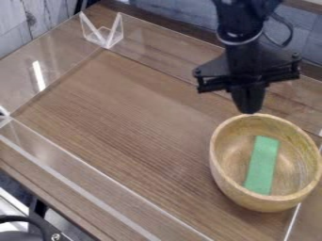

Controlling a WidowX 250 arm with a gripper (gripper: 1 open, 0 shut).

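Note:
My dark gripper [248,82] is at the top right, above and behind a tan wooden bowl [227,168]. A green rectangular block [262,165] lies inside the bowl. The gripper looks shut, with nothing visible held in it; its fingertips are partly hard to make out.
The wooden table [107,122] is clear across the middle and left. A small clear V-shaped plastic piece [104,30] stands at the back left. Dark cables show at the bottom left corner and the top right.

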